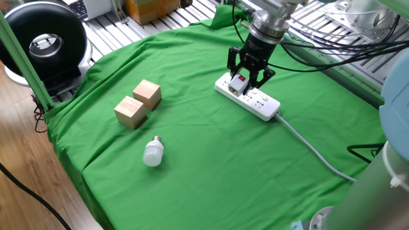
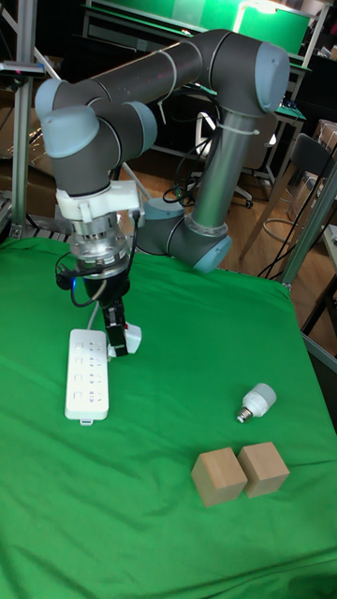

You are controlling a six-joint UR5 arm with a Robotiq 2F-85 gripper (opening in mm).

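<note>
A small white holder with a red switch is between the fingers of my gripper, which is shut on it. Beneath it on the green cloth lies a white power strip, its cord running off toward the lower right. From exterior view 1 the holder overlaps the strip's far-left half; in exterior view 3 the white holder shows at the strip's right side, beside the dark fingers. Whether holder and strip touch, I cannot tell. A white bulb lies on its side, well away from the gripper.
Two wooden blocks, one nearer and one behind it, stand close together beyond the bulb in exterior view 1. Black cables hang beside the arm. Open green cloth fills the front and middle.
</note>
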